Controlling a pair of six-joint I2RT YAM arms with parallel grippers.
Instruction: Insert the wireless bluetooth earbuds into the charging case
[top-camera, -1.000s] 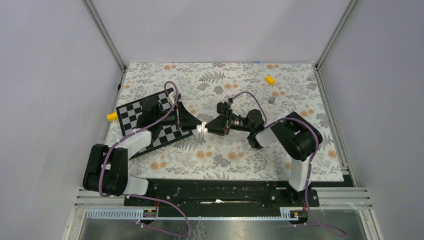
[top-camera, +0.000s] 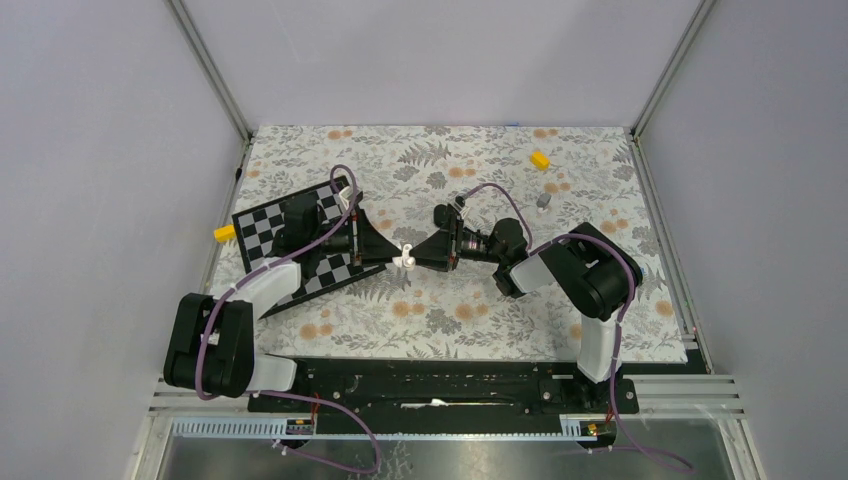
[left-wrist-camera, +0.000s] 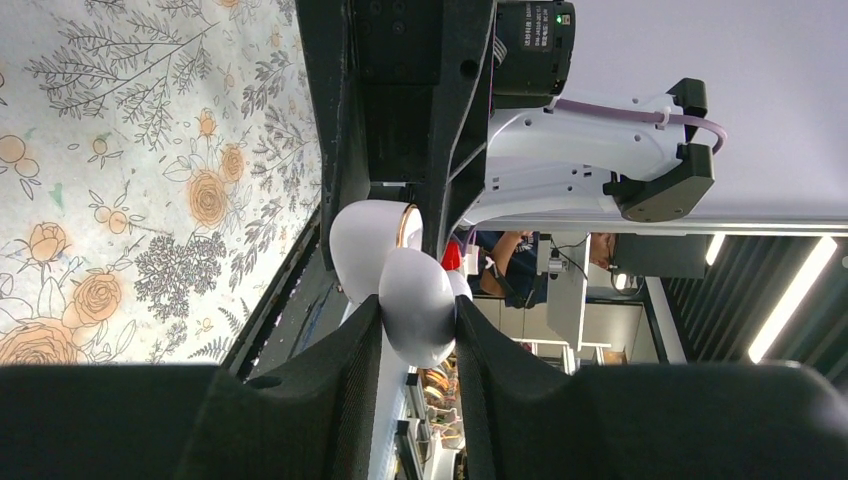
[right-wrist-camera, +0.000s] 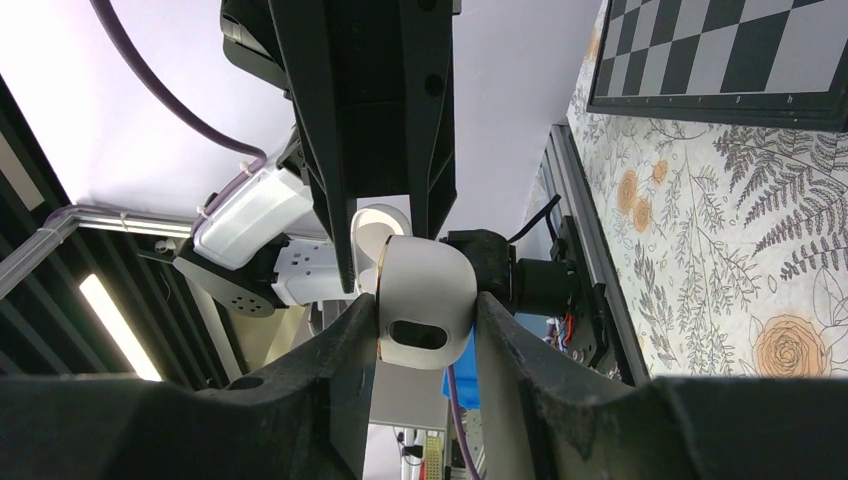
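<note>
In the top view, both grippers meet over the middle of the mat at a small white cluster. My right gripper is shut on the white charging case, seen close in the right wrist view with its lid raised behind. My left gripper has its fingertips on the glossy white open lid of the case. Whether an earbud sits inside the case is hidden.
A checkerboard board lies under the left arm. A yellow block and a small grey item lie toward the back. The mat's front is clear.
The left arm has shifted very slightly since a second ago; both grippers remain at the white pieces in the middle.
</note>
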